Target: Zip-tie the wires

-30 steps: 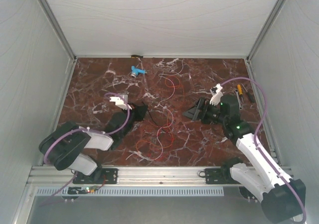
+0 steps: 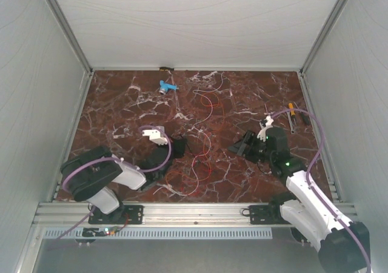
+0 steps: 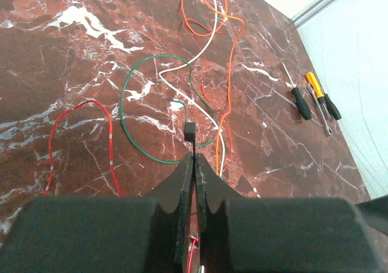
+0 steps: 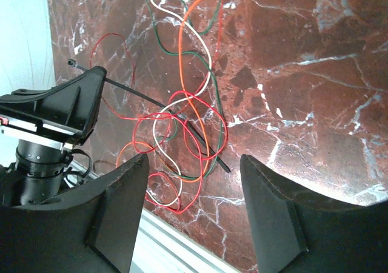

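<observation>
My left gripper is shut on a thin black zip tie, whose square head (image 3: pixel 190 131) sticks out past its fingertips. In the right wrist view the tie's strap (image 4: pixel 136 93) slants down across the wire bundle, its tail end (image 4: pixel 225 167) showing beyond the wires. It crosses the bundle without a closed loop. Red (image 4: pixel 201 170), white (image 4: pixel 207 48), orange (image 4: pixel 180 51) and green (image 4: pixel 159 37) wires lie loosely tangled on the marble surface. To the right of the bundle, my right gripper (image 2: pixel 234 147) is open, with no object gripped between its fingers.
A blue tool (image 2: pixel 167 87) lies at the back of the table. Screwdrivers (image 2: pixel 292 113) and a wrench are by the right edge. The marble between the right gripper and the back wall is mostly bare. A metal rail (image 2: pixel 194 211) runs along the front.
The left gripper has shifted right and slightly toward the front, carrying the zip tie to the wires. The right gripper has moved a little to the right and toward the front.
</observation>
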